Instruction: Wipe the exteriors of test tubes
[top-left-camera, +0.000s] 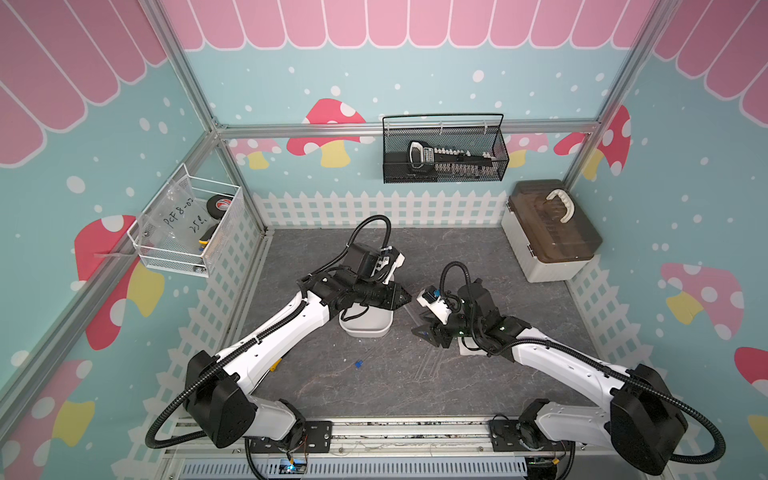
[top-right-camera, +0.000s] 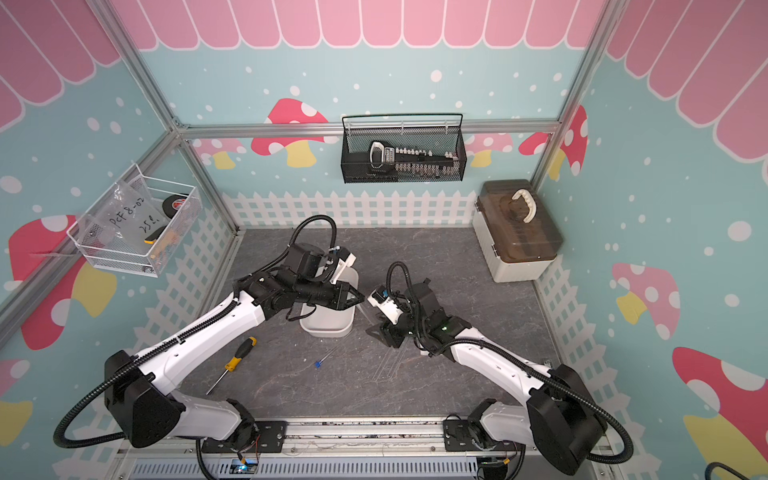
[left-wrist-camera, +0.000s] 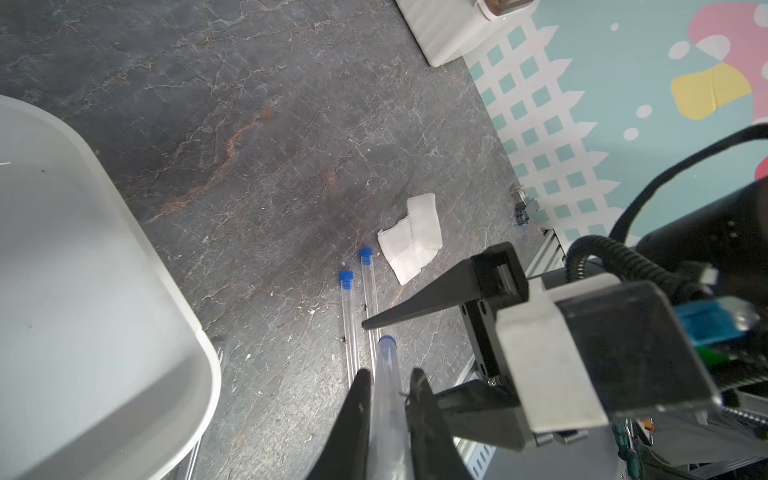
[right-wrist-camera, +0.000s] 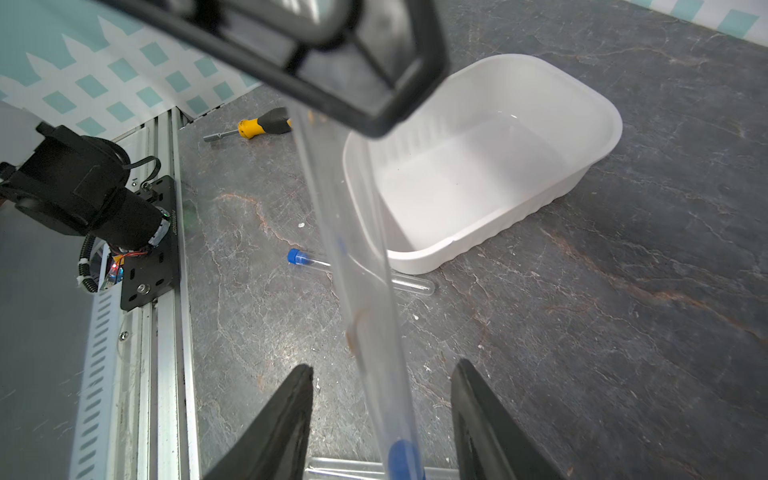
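Observation:
My left gripper is shut on a clear test tube (right-wrist-camera: 360, 272), which slants above the table with its blue cap (right-wrist-camera: 404, 460) away from those fingers. Around the capped part of this tube, the right gripper stands part open, one finger on either side with gaps showing. Two more blue-capped tubes, a nearer tube (left-wrist-camera: 349, 316) and a neighbouring tube (left-wrist-camera: 369, 280), lie side by side on the table. Beyond their caps rests a folded white cloth (left-wrist-camera: 424, 232). Another tube (right-wrist-camera: 412, 284) lies beside the white basin.
The empty white basin (right-wrist-camera: 480, 168) stands beneath the left arm. A yellow-handled screwdriver (top-right-camera: 233, 361) lies at the left. At the back right is a lidded box (top-left-camera: 552, 228). The back of the table is otherwise clear.

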